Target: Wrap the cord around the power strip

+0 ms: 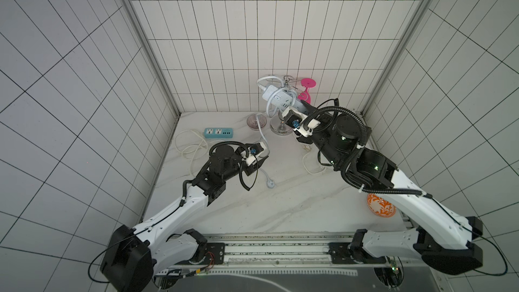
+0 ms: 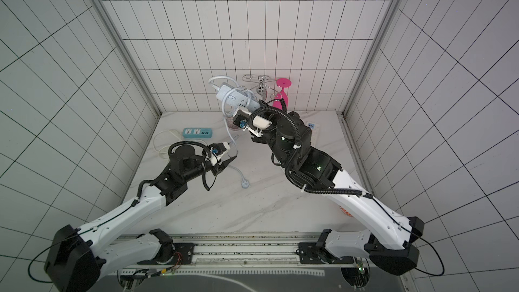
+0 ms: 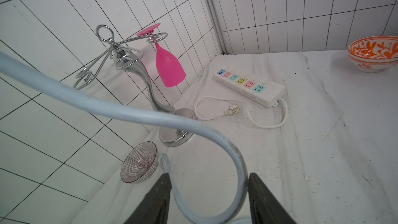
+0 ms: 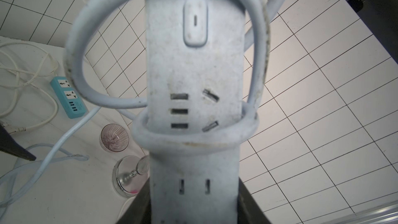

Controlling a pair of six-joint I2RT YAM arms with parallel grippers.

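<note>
A white power strip (image 4: pixel 194 70) is raised at a tilt, with my right gripper shut on its lower end. Its pale cord (image 4: pixel 194 137) passes across the strip's face in one turn, and a wide loose loop stands out above that. From the strip the cord's tail (image 1: pixel 261 129) drops toward the table, ending in a plug (image 1: pixel 270 183) on the marble. My left gripper is open near the hanging tail. In the left wrist view, a bend of cord (image 3: pixel 241 170) shows between its fingers, close to the right one; contact cannot be told.
The chrome stand (image 3: pixel 151 87) with a pink goblet (image 3: pixel 170 66) and a small striped bowl (image 3: pixel 140 162) are at the back. A teal strip (image 1: pixel 218 132) lies left, another white strip (image 3: pixel 252 87) right. The table's front middle is clear.
</note>
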